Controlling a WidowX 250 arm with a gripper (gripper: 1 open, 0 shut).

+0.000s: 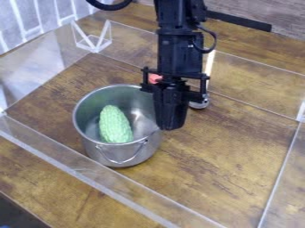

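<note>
My black gripper [168,116] hangs low at the right rim of a metal pot [100,149], its lower part partly overlapping the pot's edge. It looks shut, with nothing visible between its fingers, though the tips are dark and hard to make out. A pale green cabbage-like vegetable [114,125] lies inside the pot at the left.
A small red object [154,78] and a silver item [201,102] sit behind the gripper, partly hidden. A clear triangular piece [92,37] stands at the back left. The wooden floor of the workspace [233,160] is clear at the right; clear walls edge it.
</note>
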